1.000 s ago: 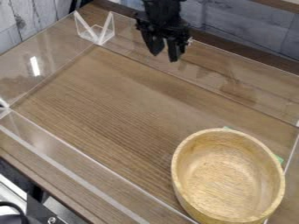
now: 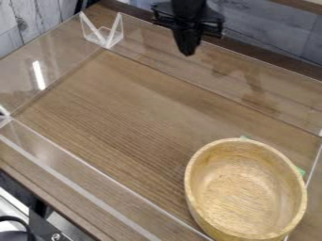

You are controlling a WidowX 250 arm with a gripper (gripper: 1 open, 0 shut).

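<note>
The dark robot arm with its gripper (image 2: pixel 189 38) is at the top centre of the camera view, over the back of the wooden table (image 2: pixel 107 122). It is small and dark, and I cannot tell whether its fingers are open or shut, or whether anything is between them.
A large pale yellow bowl (image 2: pixel 246 193) sits at the front right, with a small green item partly hidden behind its right side. A white wire-like stand (image 2: pixel 104 33) is at the back left. The middle of the table is clear.
The gripper has moved up, toward the back of the table, and now shows less below the top edge of the view. The bowl has not moved.
</note>
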